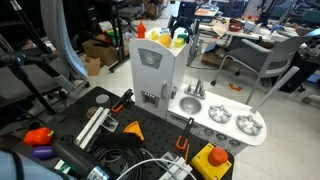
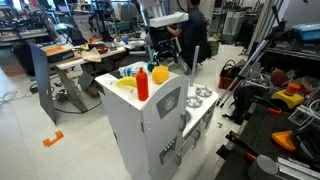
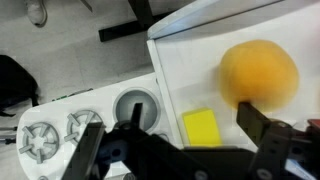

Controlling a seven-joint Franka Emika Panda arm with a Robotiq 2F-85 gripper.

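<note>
My gripper stands open in the wrist view, with a wide gap between its dark fingers. A yellow block [image 3: 201,127] appears in that gap, lying on a white top surface. Beside it is a rounded orange-yellow object [image 3: 258,72], partly overlapped by the right finger. In the second exterior view, the arm's gripper [image 2: 164,48] is over the top of a tall white toy cabinet [image 2: 133,125]. A red bottle [image 2: 142,83] and the orange-yellow object [image 2: 160,74] stand near the top's front edge. Whether the fingers touch anything cannot be told.
A lower white counter with a grey sink [image 1: 190,105] and round burners [image 1: 249,125] adjoins the cabinet. The dark table [image 1: 152,138] in front carries cables, an orange wedge [image 1: 134,130] and a red-and-yellow object [image 1: 213,162].
</note>
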